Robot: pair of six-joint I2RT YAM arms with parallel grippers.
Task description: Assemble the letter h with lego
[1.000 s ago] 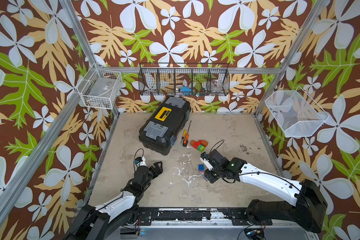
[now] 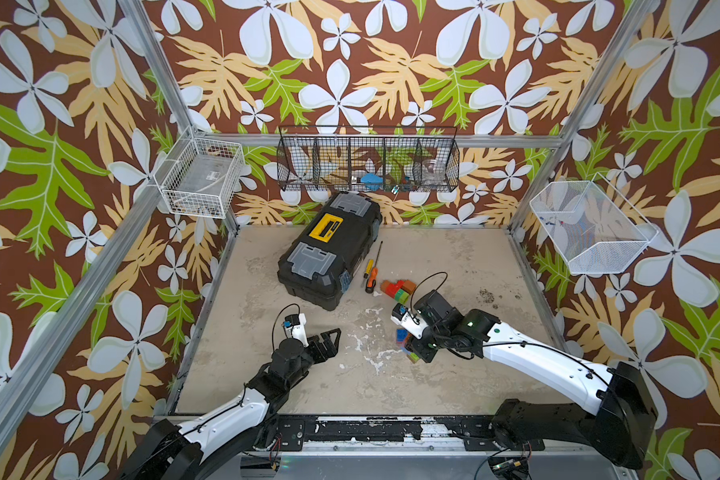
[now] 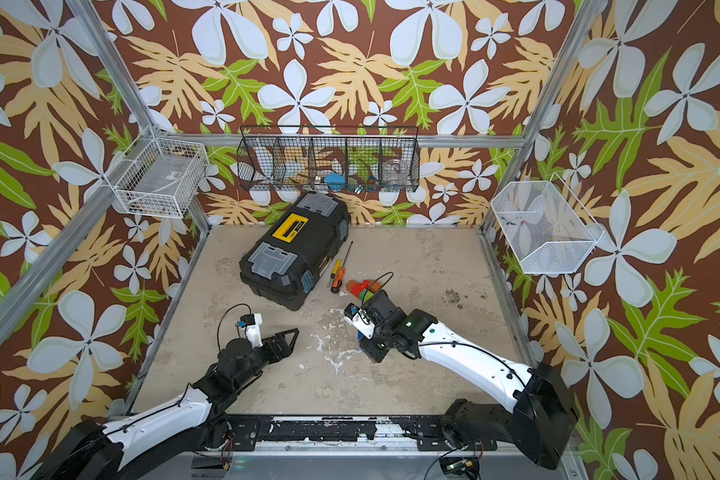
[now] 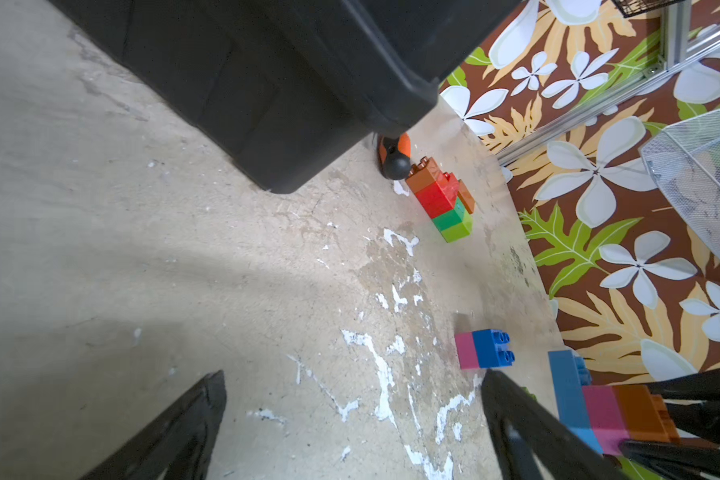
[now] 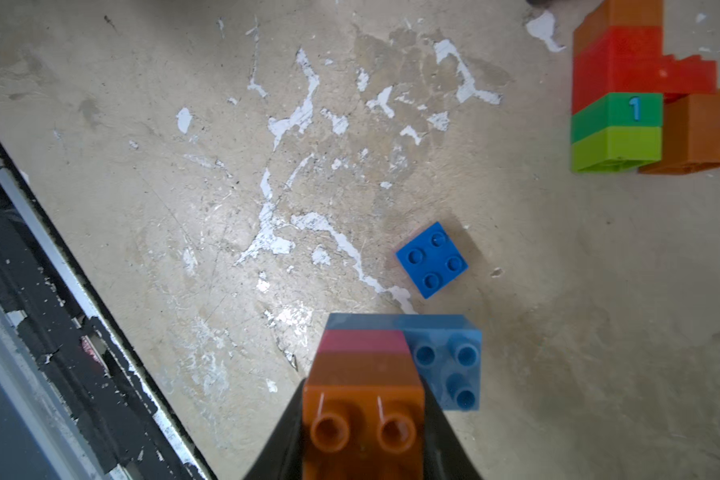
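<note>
My right gripper is shut on a joined stack: an orange-brown brick (image 5: 364, 377), a pink one (image 5: 364, 341) and a light blue one (image 5: 448, 364) with studs facing up. Below it on the table, apart, lies a blue brick (image 5: 432, 260) joined to a pink brick (image 4: 467, 350). A lime brick (image 2: 413, 357) shows beside the right gripper, mostly hidden. Farther back sits another assembly of red (image 5: 616, 68), green (image 5: 616, 112), lime and orange-brown bricks. Left of the bricks, my left gripper (image 2: 328, 342) is open and empty.
A black toolbox (image 2: 328, 252) stands at the back left, with an orange-handled screwdriver (image 2: 371, 280) and a yellow-handled one beside it. Wire baskets hang on the walls. Bare tabletop (image 2: 360, 376) lies between the two grippers and at the back right.
The left gripper has shifted slightly right and turned, its fingers wider.
</note>
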